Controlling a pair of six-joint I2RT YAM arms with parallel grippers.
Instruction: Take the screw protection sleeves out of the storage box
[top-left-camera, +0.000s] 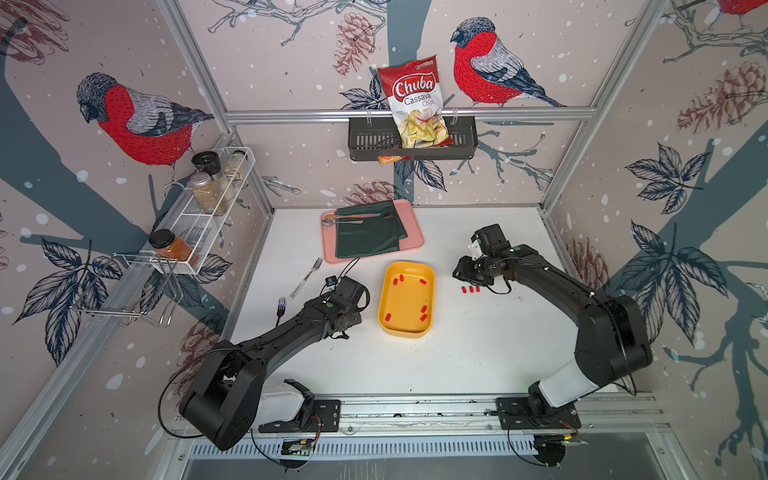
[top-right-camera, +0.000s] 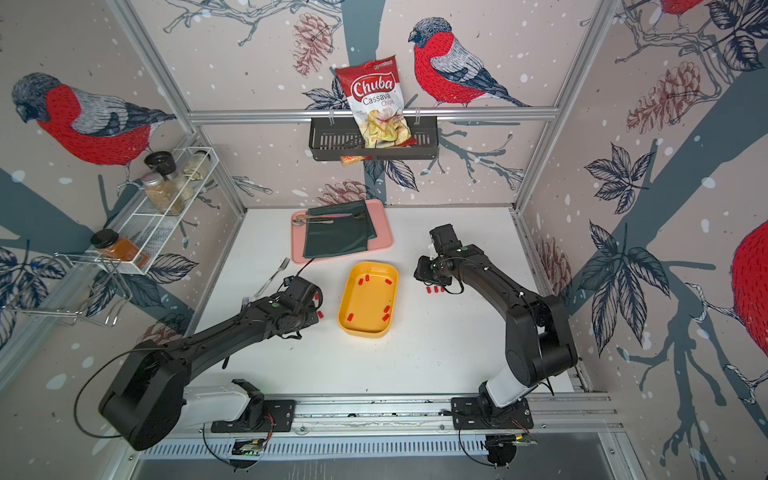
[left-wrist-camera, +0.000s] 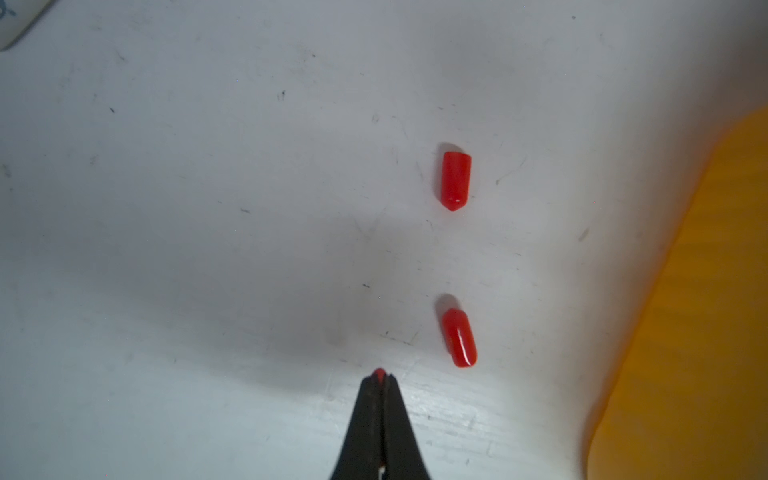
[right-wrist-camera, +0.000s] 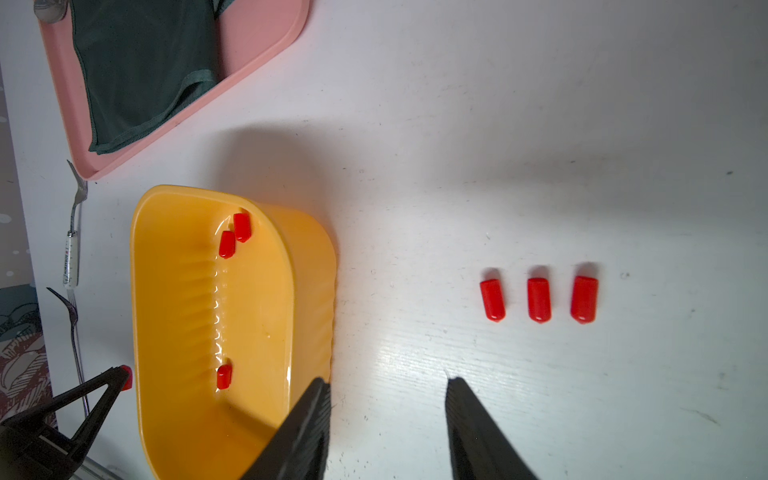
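Note:
Two red screw sleeves (left-wrist-camera: 456, 180) lie on the white table left of the yellow storage box (top-left-camera: 407, 262). Beside them, in the left wrist view, my left gripper is shut, a small red tip showing at its fingertips; it looks like a pinched sleeve. Whether that sleeve touches the table I cannot tell. Several more sleeves lie spread inside the box, among them one sleeve (right-wrist-camera: 225, 376) at its near part. My right gripper stands open and empty, right of the box, near three sleeves (right-wrist-camera: 538, 300) lined up on the table.
Behind the box is a pink tray (top-left-camera: 328, 248) with a dark green cloth (top-left-camera: 364, 236). A fork (top-left-camera: 306, 278) and another fork (top-left-camera: 281, 310) lie at the left. The table's front and right are clear.

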